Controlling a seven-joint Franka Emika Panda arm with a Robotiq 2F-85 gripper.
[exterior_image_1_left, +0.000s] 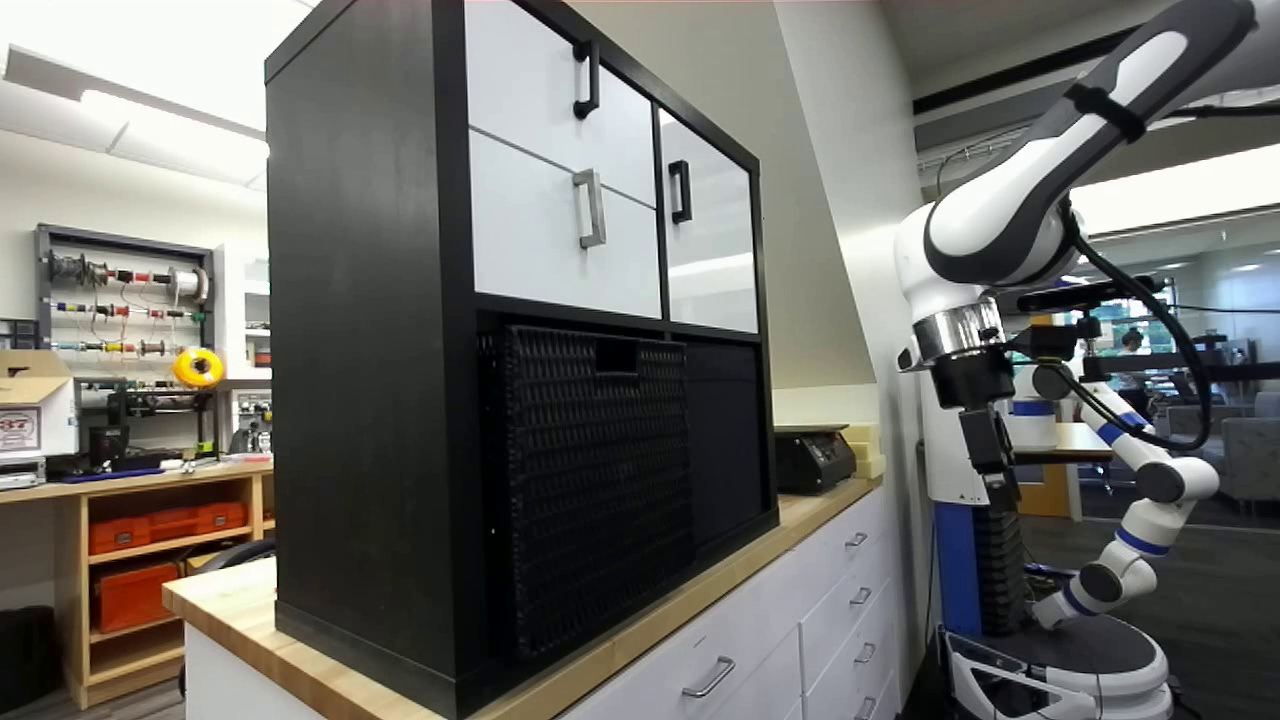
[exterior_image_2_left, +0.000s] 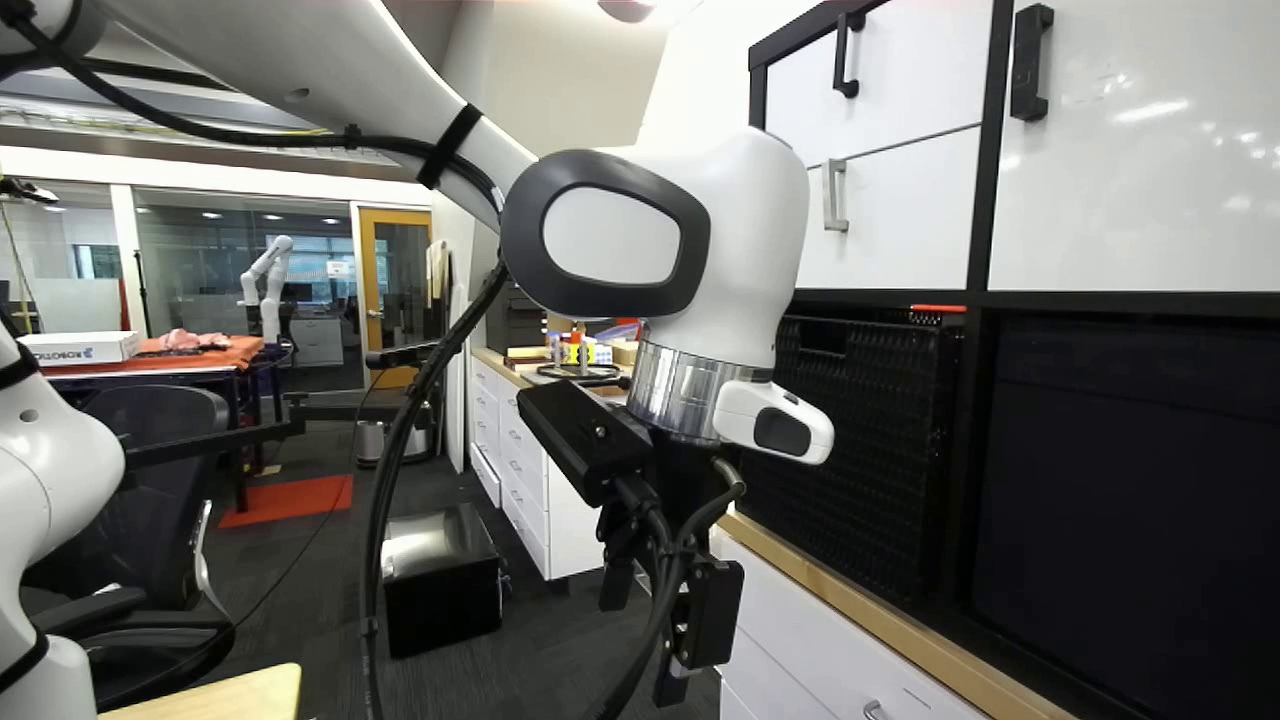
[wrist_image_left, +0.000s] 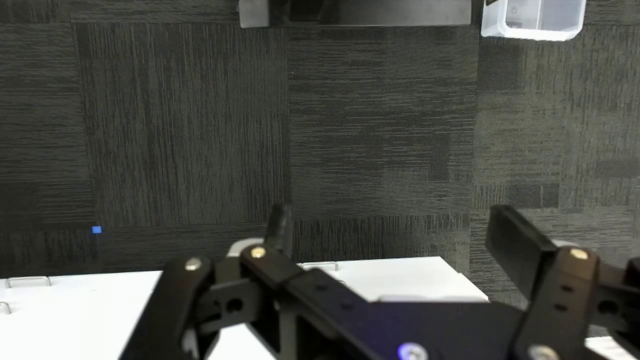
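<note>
My gripper points down in the wrist view, its two dark fingers wide apart, with grey carpet and part of the white counter drawers showing between them. In the second exterior view the gripper (exterior_image_2_left: 660, 630) hangs in front of the counter, clear of every surface. The black cabinet (exterior_image_1_left: 360, 336) stands on the wooden counter; its white drawers (exterior_image_1_left: 564, 222) and white door (exterior_image_1_left: 710, 228) look closed. A black woven basket (exterior_image_1_left: 600, 480) fills the lower left opening. Toward the right edge of the first exterior view, the gripper (exterior_image_1_left: 1005, 474) is apart from the cabinet.
White counter drawers (exterior_image_1_left: 720, 660) with metal handles run below the wooden top. A black scale-like device (exterior_image_1_left: 816, 458) sits on the counter beyond the cabinet. On the floor stand a black box (exterior_image_2_left: 444, 588) and an office chair (exterior_image_2_left: 144, 444). Carpet beneath the gripper is mostly clear.
</note>
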